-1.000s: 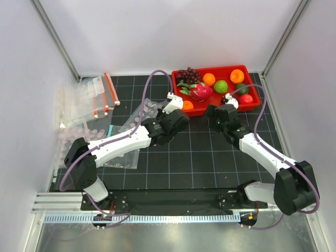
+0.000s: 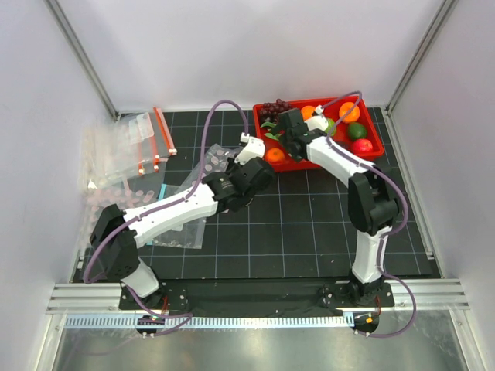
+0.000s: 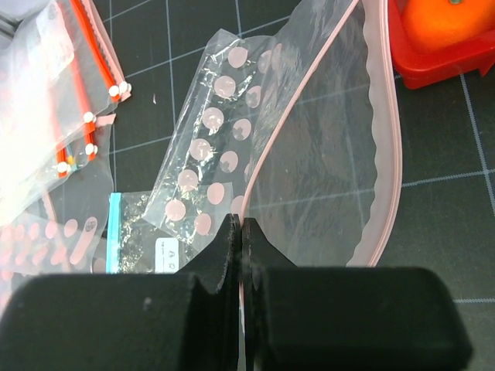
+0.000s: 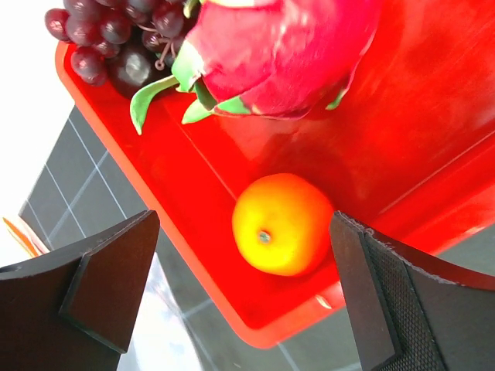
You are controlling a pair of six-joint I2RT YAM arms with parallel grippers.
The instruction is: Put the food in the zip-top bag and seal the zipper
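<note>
My left gripper is shut on the thin edge of a clear zip top bag [image 3: 325, 154], whose pink-edged mouth gapes to the right of the fingers. In the top view that gripper hides part of the bag. My right gripper hangs open over the red tray [image 4: 155, 189]. A small orange fruit [image 4: 282, 224] lies in the tray's corner, seen between the open fingers and beyond them, untouched. Further in, a pink dragon fruit [image 4: 271, 54] and dark grapes [image 4: 116, 27] rest in the same tray.
More fruit lies in the tray, including a large orange [image 2: 349, 112] and a red fruit [image 2: 361, 145]. Other bags with orange zippers [image 2: 155, 143] lie at the left. The tiled mat [image 2: 302, 232] is bare at front centre.
The right arm has swung left and toward the back from the tray's front edge, and its gripper now hangs over the tray, covering the dragon fruit from above. The left arm has barely moved.
</note>
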